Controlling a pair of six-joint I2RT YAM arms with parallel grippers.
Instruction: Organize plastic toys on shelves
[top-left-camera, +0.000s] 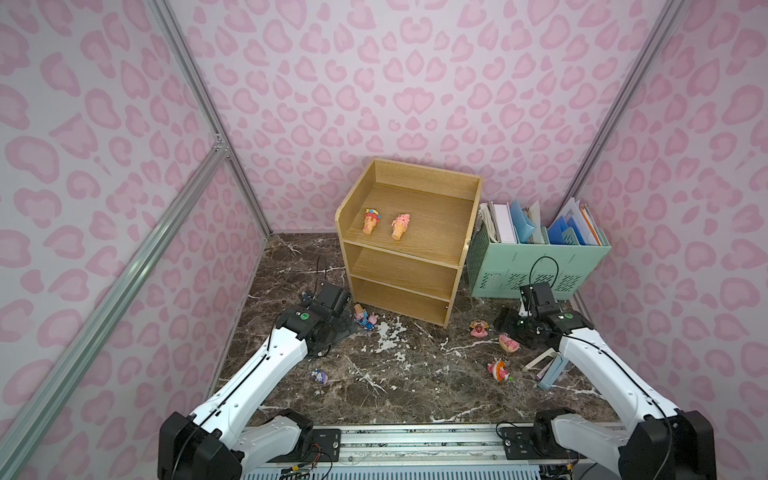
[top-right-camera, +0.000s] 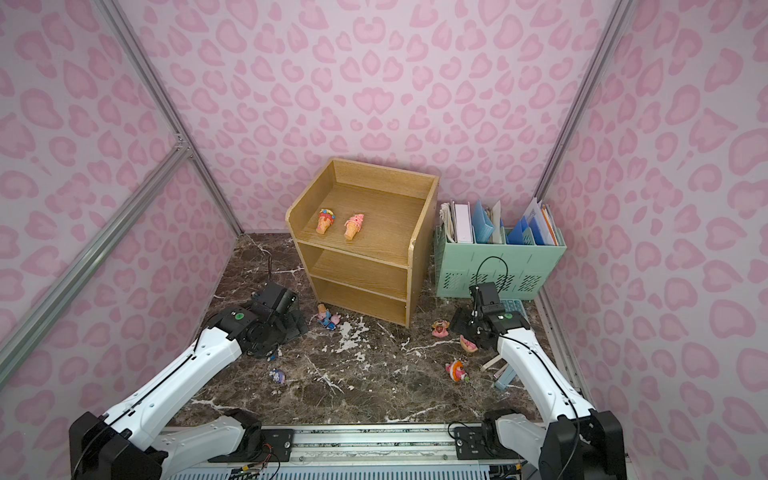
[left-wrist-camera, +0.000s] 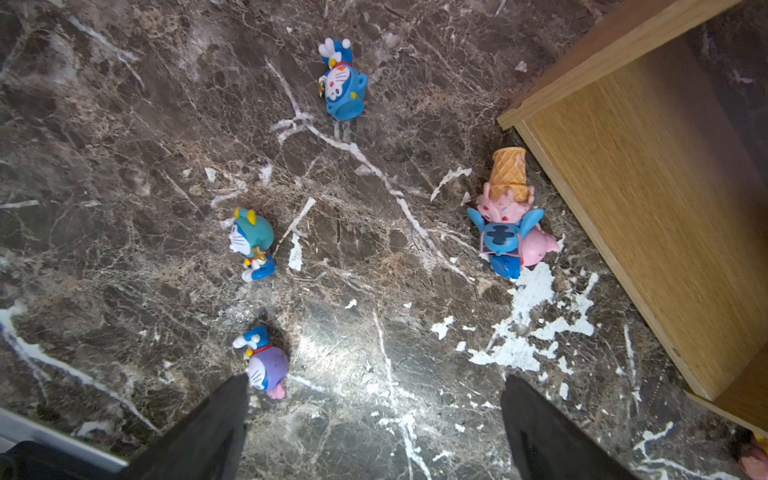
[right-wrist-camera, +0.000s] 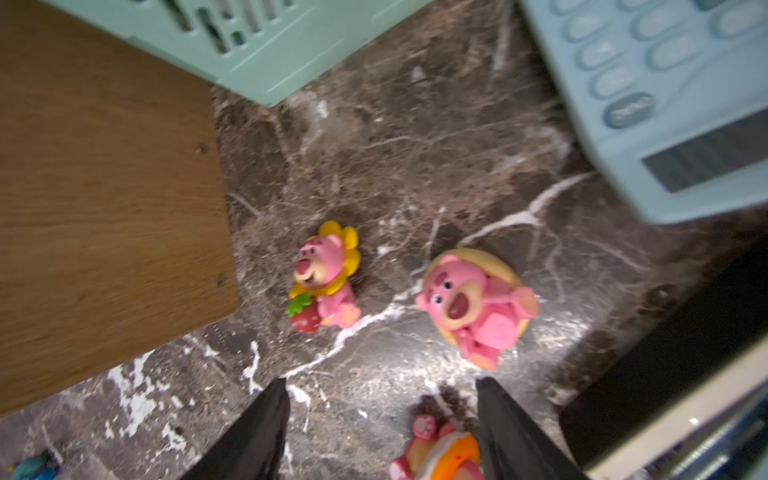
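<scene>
Two ice-cream-cone figures (top-left-camera: 370, 220) lie on the shelf unit's top board (top-left-camera: 432, 208). My left gripper hangs open over the floor, above three Doraemon figures (left-wrist-camera: 344, 88) and, by the shelf, an ice-cream figure (left-wrist-camera: 509, 168) beside a blue-and-pink one (left-wrist-camera: 502, 240). My right gripper hovers, open, over three pink bears: one with a flower (right-wrist-camera: 320, 264), one on a tan round piece (right-wrist-camera: 478, 320), one with an orange ring (right-wrist-camera: 448, 460).
A mint file crate (top-right-camera: 500, 264) stands right of the shelf. A blue calculator (right-wrist-camera: 608, 80) and other flat items lie at the right. The lower shelf levels (top-right-camera: 352, 272) look empty.
</scene>
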